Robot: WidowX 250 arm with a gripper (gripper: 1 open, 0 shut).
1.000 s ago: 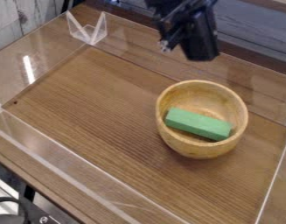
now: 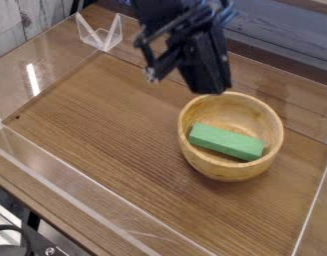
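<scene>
A dark, blurred robot arm with its gripper point(image 2: 186, 65) reaches in from the top centre, above and just behind a round wooden bowl point(image 2: 233, 168). In the bowl lies a green block point(image 2: 225, 141). The gripper is too dark and blurred to show whether its fingers are open or shut, and nothing held is visible.
The wooden table point(image 2: 92, 160) is mostly clear to the left and front of the bowl. A clear plastic piece point(image 2: 99, 35) stands at the back left. A black cable lies at the bottom left corner.
The arm and gripper have come lower and toward the front left, closer to the bowl. The bowl and green block have not moved.
</scene>
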